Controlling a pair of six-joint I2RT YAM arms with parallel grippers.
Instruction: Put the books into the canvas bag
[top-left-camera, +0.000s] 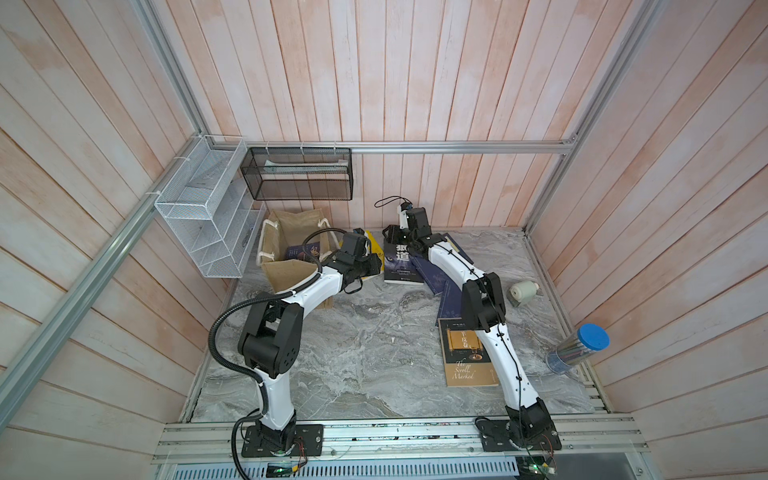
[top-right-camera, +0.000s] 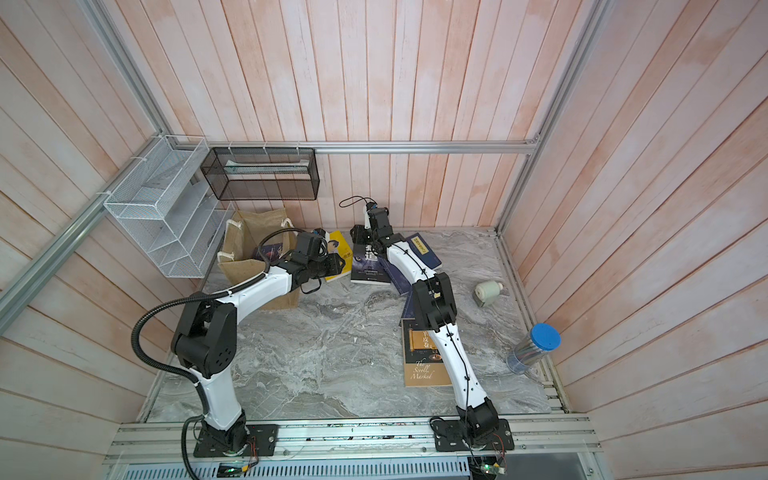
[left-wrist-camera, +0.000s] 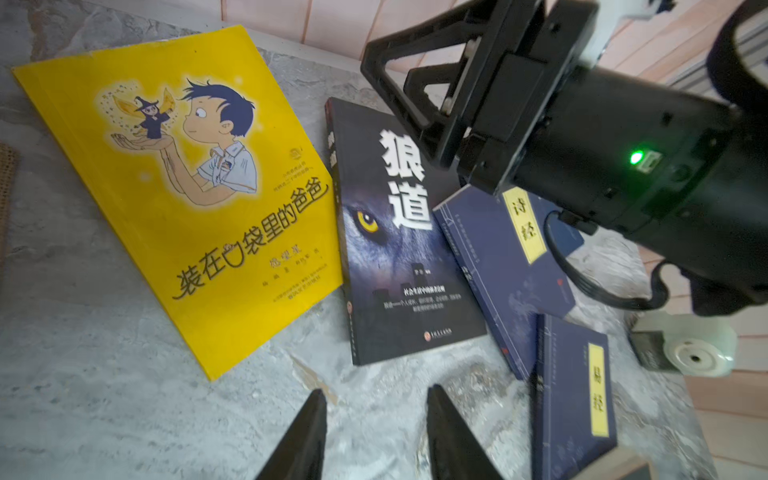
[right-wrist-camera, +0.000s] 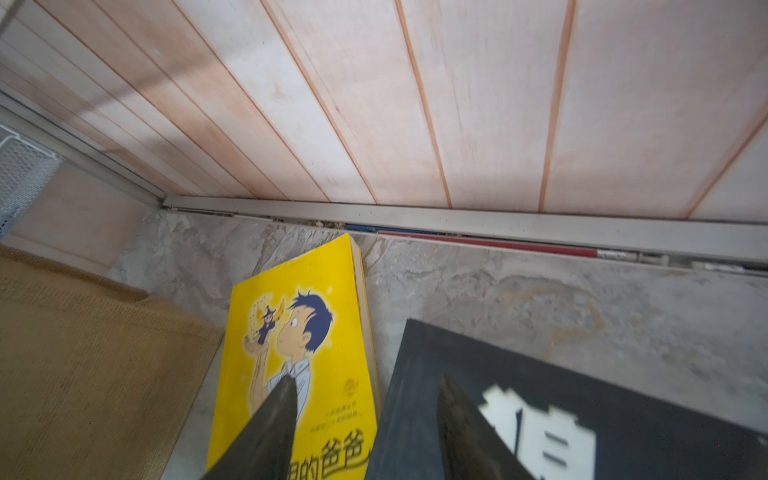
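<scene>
The tan canvas bag stands upright at the back left with a dark book inside. Next to it lies the yellow book, and to its right the black wolf book. Farther right are three navy books: one beside the wolf book, another at the back right of it, the third nearer the front. My left gripper is open and empty, near the yellow book. Also open and empty, my right gripper hovers by the facing edges of the yellow book and the wolf book.
Toward the front right lies the brown book. A pale roll and a blue-lidded jar stand at the right. White mesh shelves and a black wire basket hang above the bag. The front middle table is clear.
</scene>
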